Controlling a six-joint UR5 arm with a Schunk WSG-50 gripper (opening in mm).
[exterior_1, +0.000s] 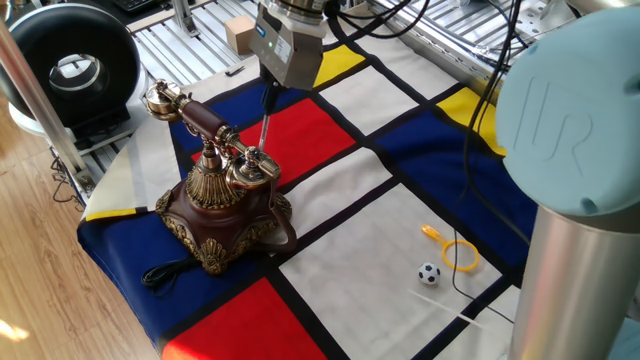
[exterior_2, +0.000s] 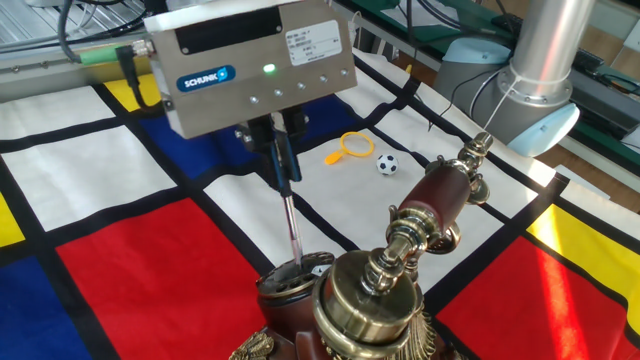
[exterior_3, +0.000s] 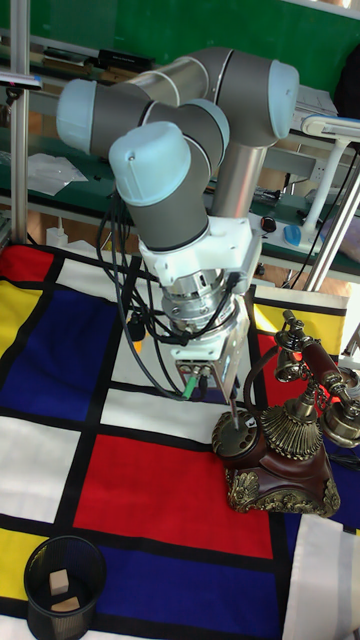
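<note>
An antique-style telephone (exterior_1: 213, 207), dark red-brown with gold ornament, stands on the checked cloth with its handset (exterior_1: 205, 120) on the cradle. My gripper (exterior_2: 287, 185) is above the telephone's round dial (exterior_2: 285, 284), its narrow black fingers shut on a thin rod (exterior_2: 294, 232). Pointing down, the rod has its lower end at the dial in exterior view 2; whether it touches or sits in a hole, I cannot tell. Exterior view 3 shows the dial (exterior_3: 235, 434) just below the gripper housing, with the fingers mostly hidden.
On the white patch lie a small soccer ball (exterior_1: 429, 273) and a yellow ring-shaped toy (exterior_1: 460, 256). A black mesh cup (exterior_3: 64, 587) with wooden blocks (exterior_3: 60, 582) stands at the cloth's near left in exterior view 3. Red and white areas beside the telephone are clear.
</note>
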